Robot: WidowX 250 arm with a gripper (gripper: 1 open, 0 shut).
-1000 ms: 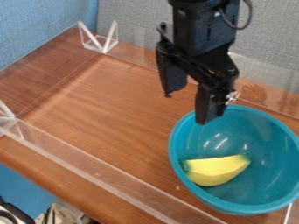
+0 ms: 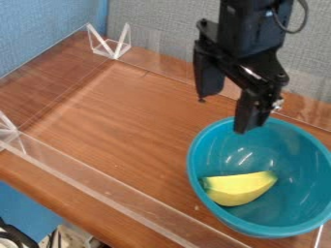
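My dark gripper (image 2: 230, 101) hangs from the top of the camera view, open, with one finger to the left over the wooden table and the other over the back rim of a teal bowl (image 2: 289, 184). Nothing shows between its fingers. A yellow banana-like object (image 2: 238, 189) lies in the bowl, below and apart from the gripper.
The wooden table (image 2: 116, 126) is clear to the left of the bowl. White wire brackets (image 2: 108, 44) stand at the back left and left edge. Clear strips run along the table's front and back. A grey padded wall is behind.
The gripper has shifted slightly over the last second, its fingers changing height and angle a little. The bowl and the yellow object have not moved.
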